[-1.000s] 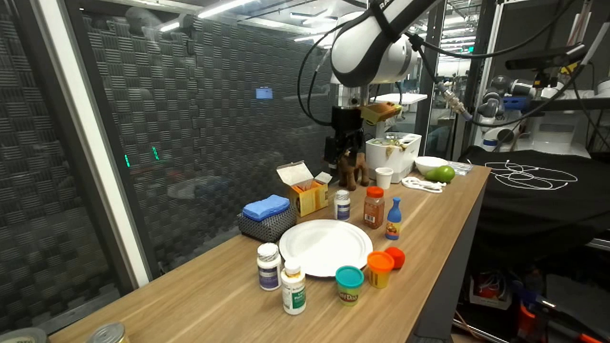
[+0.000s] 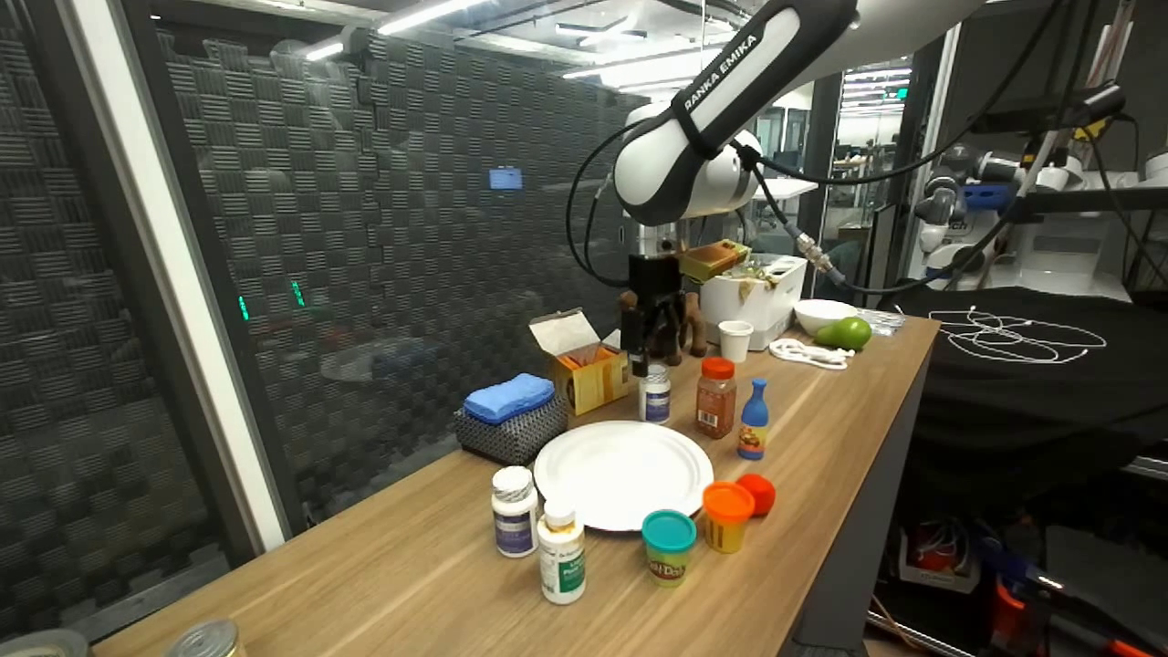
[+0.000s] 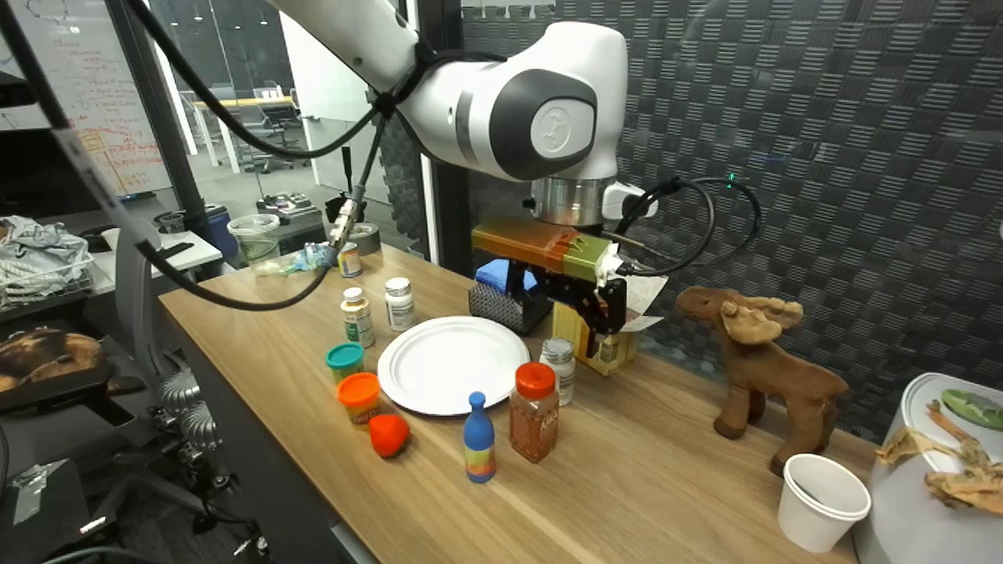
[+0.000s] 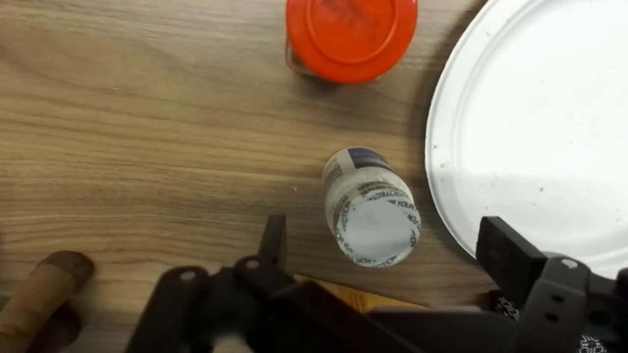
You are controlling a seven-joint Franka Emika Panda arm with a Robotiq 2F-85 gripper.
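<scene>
My gripper is open, with nothing held between its dark fingers. In the wrist view a white pill bottle (image 4: 378,229) with a lettered rim and a purple label appears between the fingertips and slightly ahead of them, standing below them on the table. Exterior view 2 has the gripper (image 3: 564,310) above and behind that bottle (image 3: 559,368), near the yellow box. A large white plate (image 4: 530,135) lies just beside the bottle, and a jar with a red lid (image 4: 352,35) stands on its other side.
Close behind the bottle are an open yellow box (image 2: 597,378) and a brown plush moose (image 3: 776,376). A blue squeeze bottle (image 2: 753,422), an orange-lidded tub (image 2: 727,516), a teal-lidded tub (image 2: 668,547) and two more pill bottles surround the plate. Bare wood lies toward the moose's front.
The arm has come down and shifted left in exterior view 1, bringing the gripper from above the moose to close by the pill bottle. The tabletop objects have stayed put.
</scene>
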